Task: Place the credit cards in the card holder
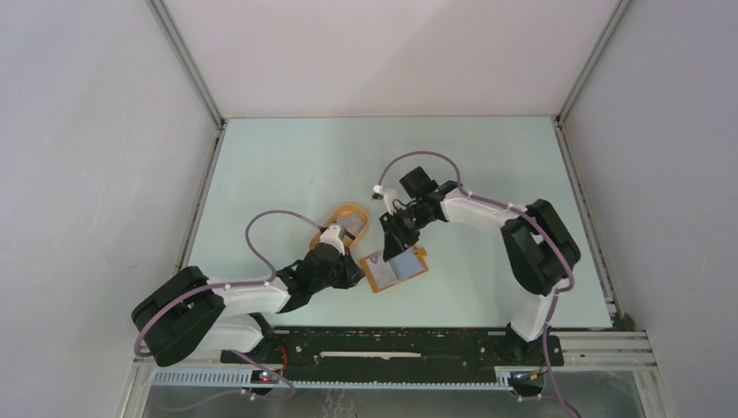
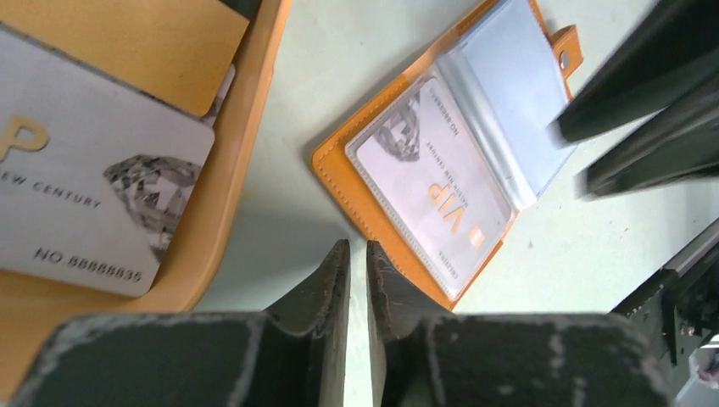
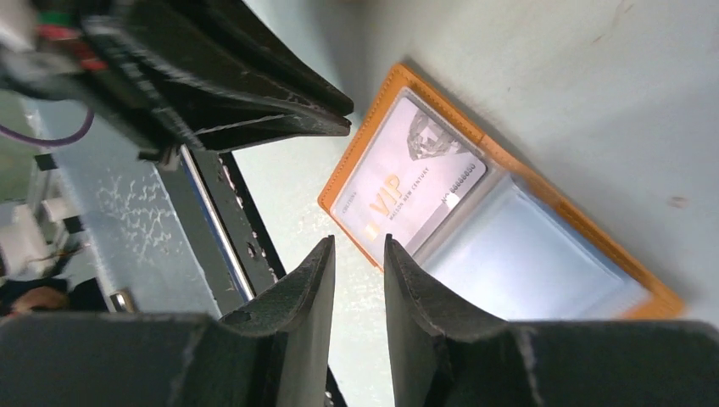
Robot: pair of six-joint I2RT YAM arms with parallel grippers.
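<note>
The tan card holder (image 2: 335, 174) lies spread on the table with clear sleeves. A white VIP card (image 2: 432, 170) lies flat within one sleeve; the adjoining bluish sleeve (image 2: 517, 80) shows no card. By the holder's edge on the card side, my left gripper is narrowly open, with nothing between its fingers. My right gripper hovers above the holder, also slightly open and empty. In the left wrist view its fingers (image 2: 627, 106) are blurred and apart from the card.
An orange oval basket (image 2: 242, 161) sits left of the holder, partly behind my left gripper in the top view. It holds a grey-white card (image 2: 76, 186) and a gold card (image 2: 161, 42). The table (image 1: 270, 165) is clear at the back.
</note>
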